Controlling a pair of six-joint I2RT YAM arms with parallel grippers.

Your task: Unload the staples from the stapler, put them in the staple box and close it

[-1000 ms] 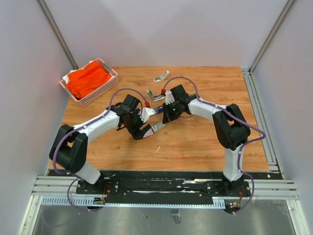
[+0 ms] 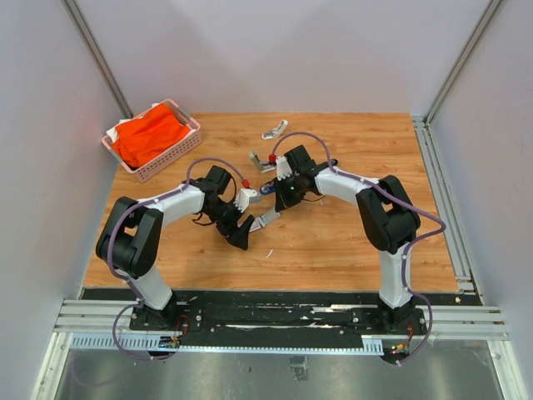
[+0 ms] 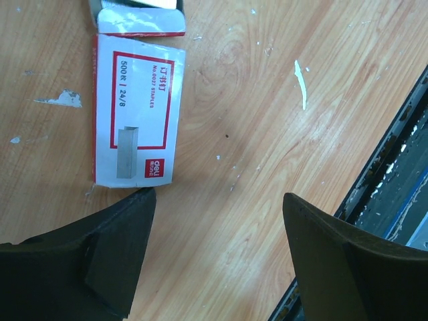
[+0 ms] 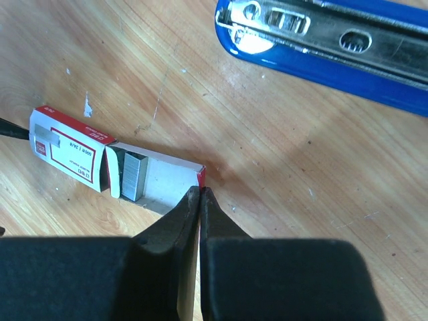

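A white-and-red staples box lies on the wood, seen also in the right wrist view [image 4: 72,155], its inner tray [image 4: 164,180] slid partly out with a block of staples [image 4: 134,176] inside. My left gripper stands open at the box's closed end, nothing between its fingers. My right gripper is shut, its tips touching the tray's far end. The blue stapler [image 4: 321,60] lies nearby, its metal channel uppermost.
A pink basket with orange cloth [image 2: 150,142] sits at the back left. Small pale objects [image 2: 275,130] lie behind the arms. The front and right of the table are mostly clear.
My left gripper has drawn back slightly toward the front left from where it was a second ago. The right arm has shifted very slightly.
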